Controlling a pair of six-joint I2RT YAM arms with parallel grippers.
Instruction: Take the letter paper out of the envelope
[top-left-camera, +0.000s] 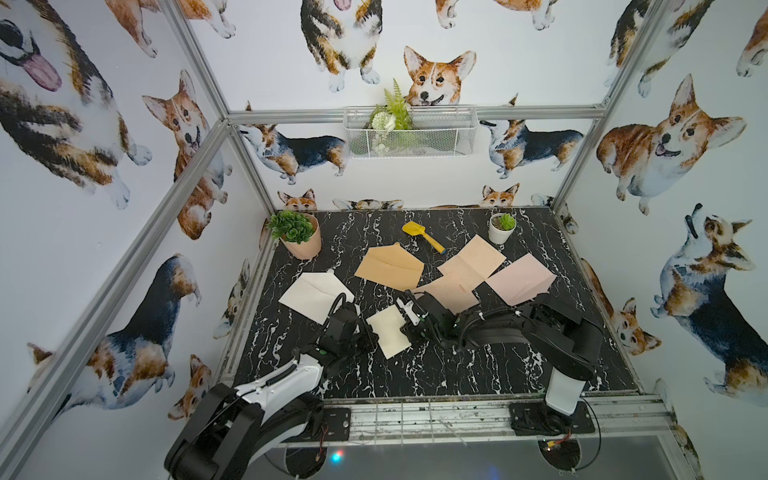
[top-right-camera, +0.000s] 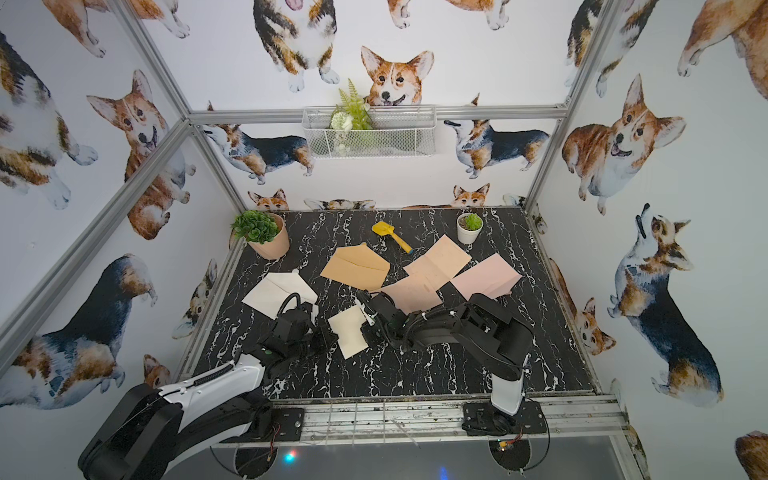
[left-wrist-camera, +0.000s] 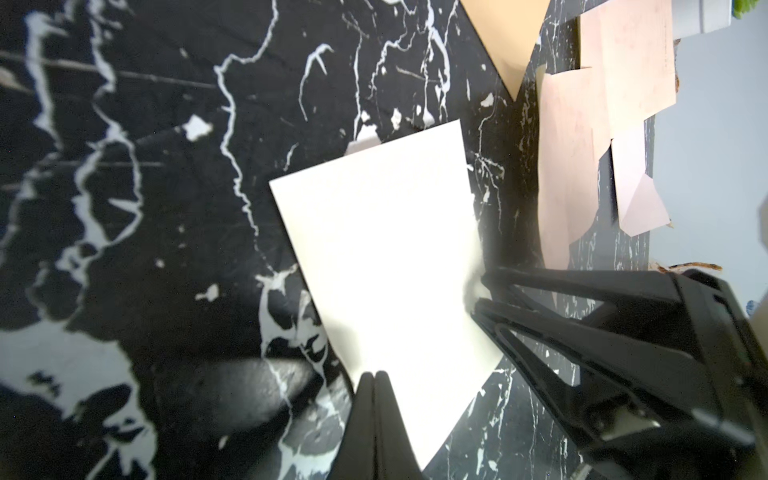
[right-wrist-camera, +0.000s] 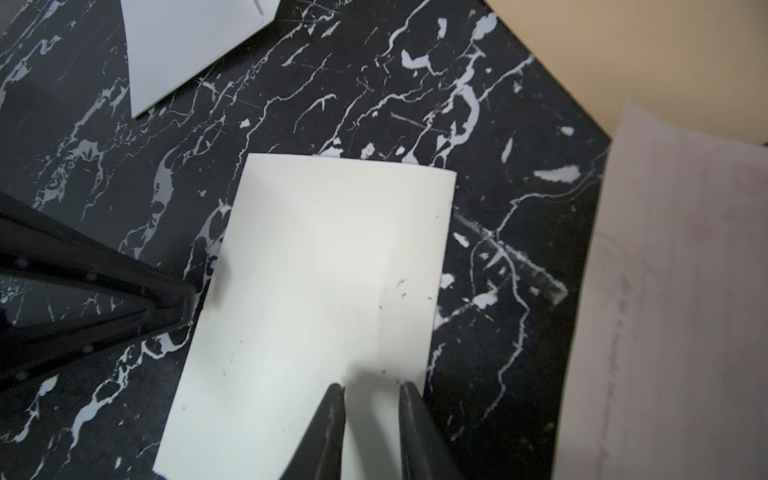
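A cream sheet of letter paper (right-wrist-camera: 320, 264) lies nearly flat at the front middle of the table, with faint creases. My left gripper is shut at the sheet's left edge in the left wrist view; no paper shows between its fingers. At the opposite edge, my right gripper stands part open with its tips just over the sheet. Whether either touches the paper, I cannot tell. Behind lie a white envelope (top-left-camera: 314, 297), a tan envelope (top-left-camera: 389, 266) and a pink envelope (top-left-camera: 521, 280).
Two peach paper pieces, one farther back (top-left-camera: 473, 261) and one nearer (top-left-camera: 445, 293), lie close behind my right gripper. A yellow scoop (top-left-camera: 422, 236), a large potted plant (top-left-camera: 304, 240) and a small one (top-left-camera: 501, 229) stand along the back. Table's front left is clear.
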